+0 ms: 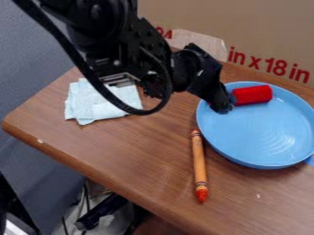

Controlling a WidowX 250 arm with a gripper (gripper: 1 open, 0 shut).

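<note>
My black gripper reaches down over the left rim of a blue plate, just left of a red cylindrical object lying on the plate's back part. Whether its fingers are open or shut, or touch the red object, I cannot tell. An orange crayon lies on the table left of the plate. A folded white cloth rests at the back left, partly behind my arm.
The wooden table is clear at the front left, with its edge running diagonally there. A cardboard box stands behind. A dark gap with equipment lies below the left edge.
</note>
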